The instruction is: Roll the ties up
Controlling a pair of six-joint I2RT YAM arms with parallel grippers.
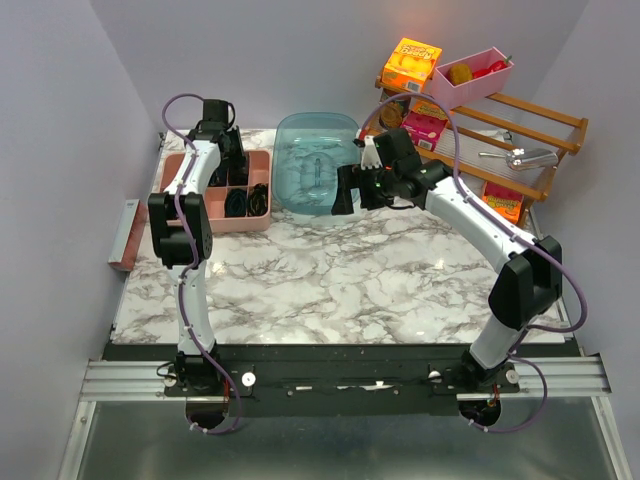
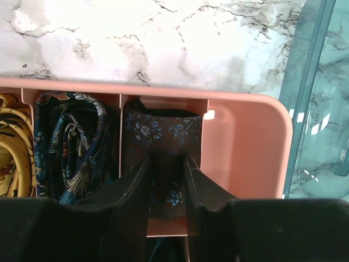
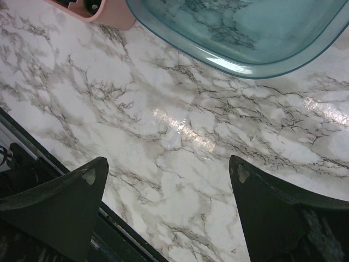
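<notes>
In the left wrist view a rolled dark brown tie with small blue flowers (image 2: pixel 161 129) stands in a compartment of the pink divided box (image 2: pixel 248 98). My left gripper is over that roll, its fingers shut on part of it. Beside it is a dark, blue-green patterned rolled tie (image 2: pixel 70 143), and a yellow patterned one (image 2: pixel 15 155) is at the left edge. Dark coiled ties (image 1: pixel 246 202) fill front compartments in the top view. Open and empty, my right gripper hangs above bare marble.
A clear blue tray (image 1: pixel 310 165) stands just right of the box. At the back right a wooden rack (image 1: pixel 520 125) holds snack boxes and a pink bin (image 1: pixel 470 78). The marble table (image 1: pixel 330 285) is clear in the middle and front.
</notes>
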